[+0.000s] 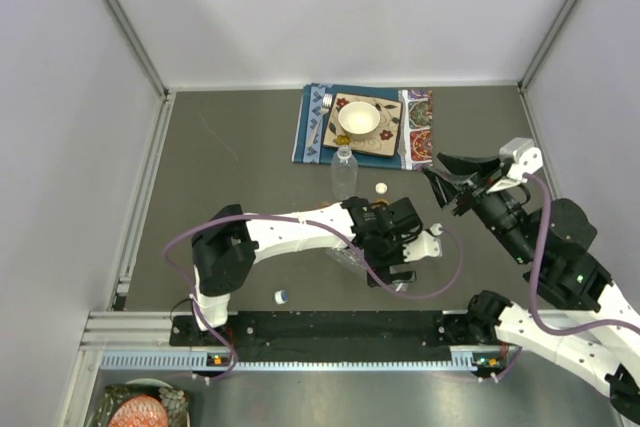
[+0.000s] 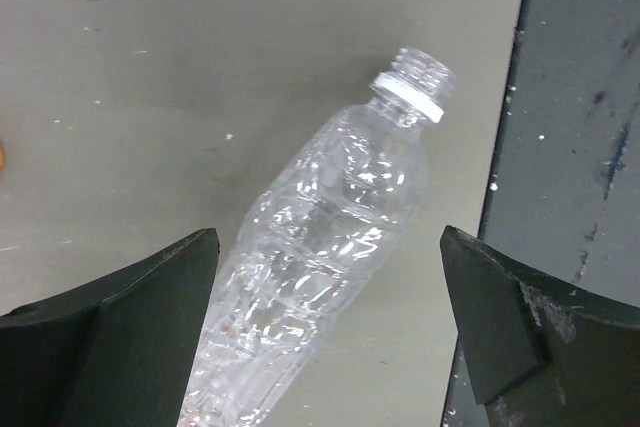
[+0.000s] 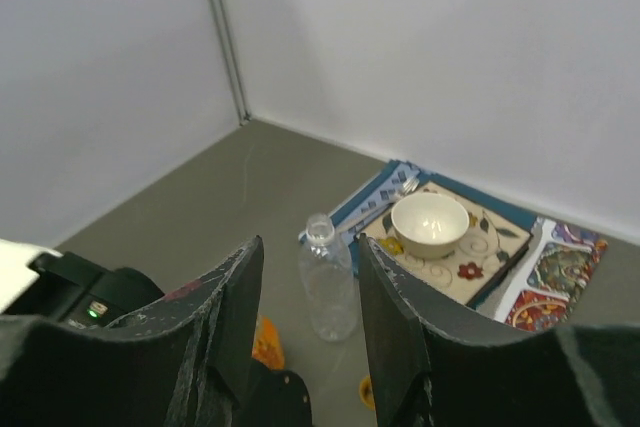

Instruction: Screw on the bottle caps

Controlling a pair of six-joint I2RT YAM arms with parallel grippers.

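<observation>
In the left wrist view a clear uncapped bottle [image 2: 310,237] lies on its side between the fingers of my open left gripper, which hangs over it. Another clear bottle [image 1: 344,175] stands upright in front of the mat. A small white cap [image 1: 381,188] lies right of it, and a white-and-blue cap [image 1: 281,296] lies near the front edge. My right gripper [image 1: 440,175] is raised at the right, its fingers slightly apart, with nothing visible between them in its wrist view.
A blue placemat [image 1: 308,152] with a patterned board, white bowl [image 1: 359,117] and fork sits at the back. Orange items lie partly hidden behind my left arm. Walls bound the sides; the back left of the table is clear.
</observation>
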